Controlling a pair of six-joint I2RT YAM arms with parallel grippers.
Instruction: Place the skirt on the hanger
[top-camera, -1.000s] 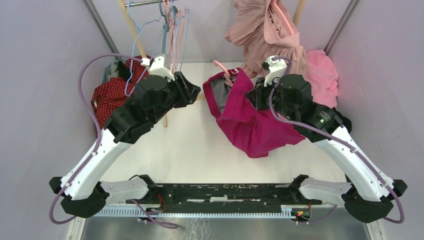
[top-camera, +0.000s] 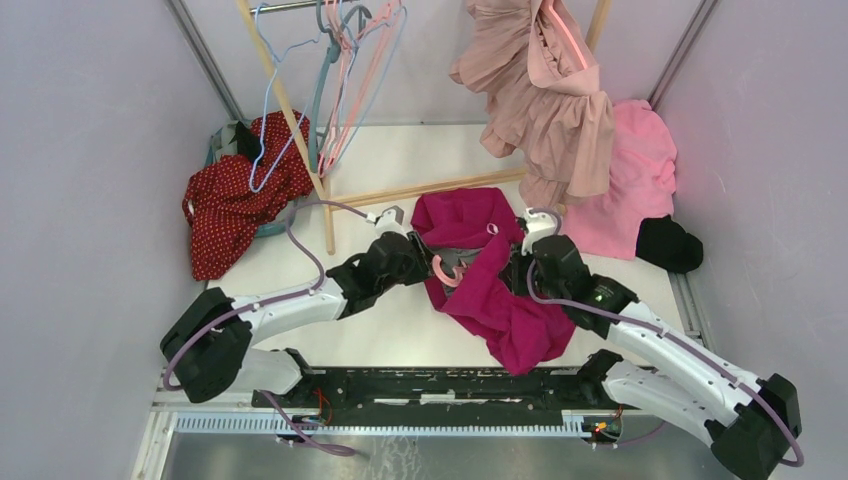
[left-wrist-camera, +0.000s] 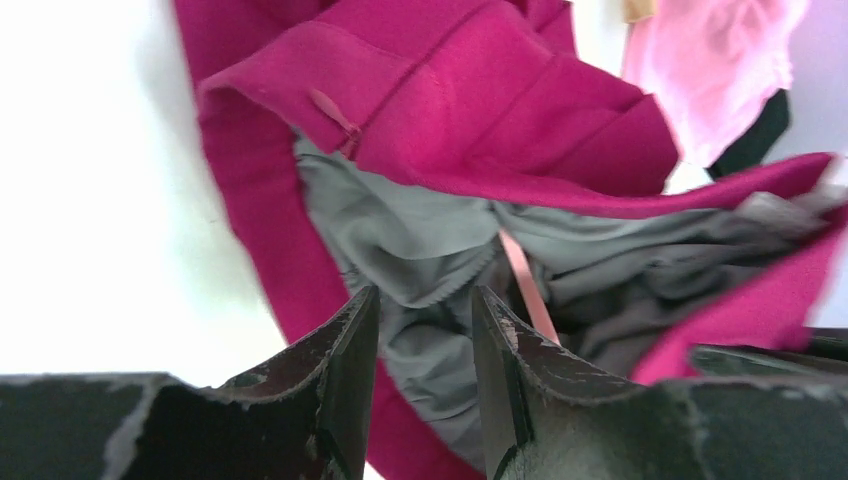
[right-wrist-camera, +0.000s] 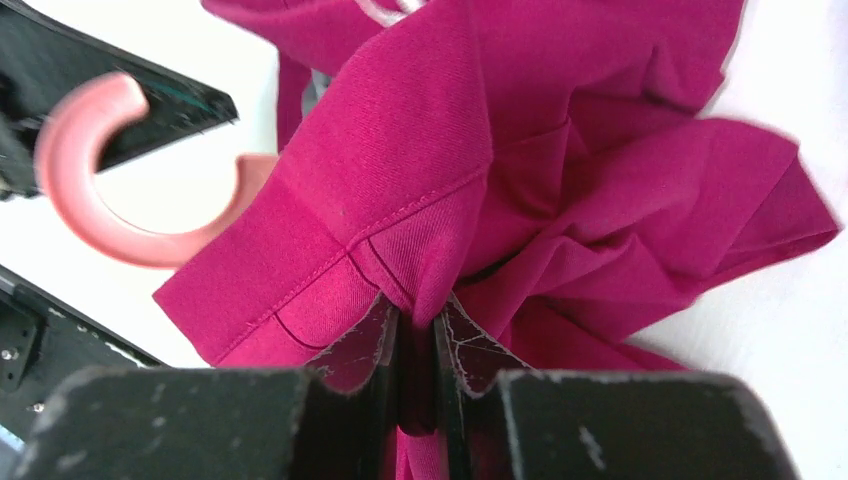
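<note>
The magenta skirt (top-camera: 520, 330) lies crumpled on the white table, its grey lining (left-wrist-camera: 400, 225) showing at the opened waist. A pink hanger's hook (right-wrist-camera: 75, 215) sticks out of the waist towards my left gripper (top-camera: 424, 254). Part of the hanger's pink bar (left-wrist-camera: 527, 285) is visible inside the lining; the rest is hidden. In the left wrist view, my left gripper has its fingers apart over the lining, with no cloth gripped. My right gripper is closed around a bunched fold near the waistband seam, cloth showing between its fingers.
At the back left, several empty blue and pink hangers (top-camera: 345, 90) hang on the wooden rack (top-camera: 420, 188). A beige garment (top-camera: 555, 120) hangs back right. Red dotted cloth (top-camera: 235, 205) lies at left, pink cloth (top-camera: 640, 170) and a black item (top-camera: 669, 245) at right.
Both arms have come down and towards the front, and the skirt, held up before, now rests on the table. My left gripper has moved right, close to the hanger's hook.
</note>
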